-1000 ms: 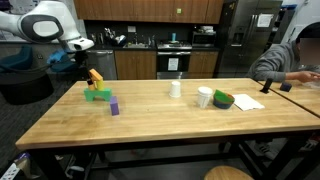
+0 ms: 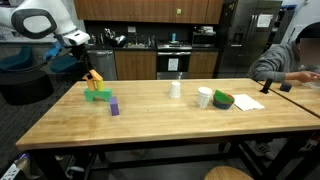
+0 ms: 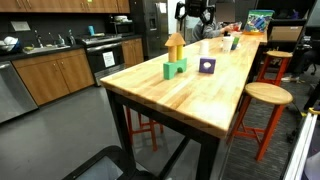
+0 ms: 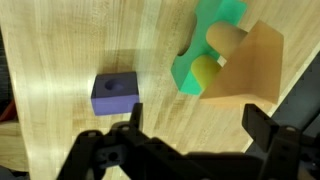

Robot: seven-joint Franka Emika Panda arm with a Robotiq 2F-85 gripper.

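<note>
On the near left of the table, a green block [image 2: 97,96] bears two upright cylinders, one yellow [image 4: 204,71] and one tan-orange [image 4: 226,38]. An orange wedge-shaped roof piece [image 3: 176,40] rests on top of them. A purple block [image 4: 115,94] with a round hole stands apart, beside this small building. Above the blocks hangs my gripper, its fingers wide apart with nothing between them in the wrist view. The right finger [image 4: 256,124] appears close to the roof piece in that view; whether they touch cannot be told.
Farther along the table [image 2: 160,122] are white cups [image 2: 204,97], a dark bowl with green and red contents [image 2: 223,100] and a sheet of paper [image 2: 247,102]. A person [image 2: 293,65] sits at the far end. The table's middle front is clear.
The arm's upper link and my gripper have shifted position at the left, with the link higher than a second ago. The blocks look unmoved.
</note>
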